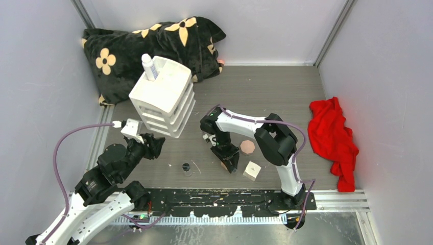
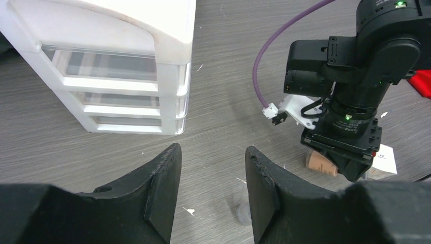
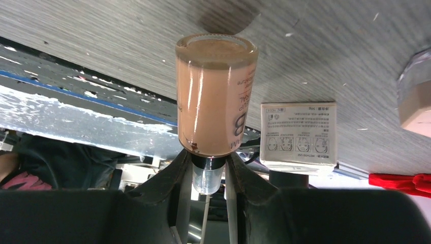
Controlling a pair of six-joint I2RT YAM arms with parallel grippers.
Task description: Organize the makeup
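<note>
My right gripper is closed round the black-collared neck of a glass foundation bottle (image 3: 213,101), low over the table near its front edge, in the right wrist view. My left gripper hangs beside the white drawer unit (image 1: 161,92); its fingertips are apart, nothing visible between them. A small dark-capped bottle (image 1: 186,168) stands on the table between the grippers. A pink octagonal compact (image 1: 247,147) and a cream box (image 1: 252,171) lie right of my right gripper. A white bottle (image 1: 149,67) stands on the drawer unit.
A dark flowered pillow (image 1: 122,56) lies along the back left. A red cloth (image 1: 334,143) lies along the right wall. The back right of the table (image 1: 270,87) is bare.
</note>
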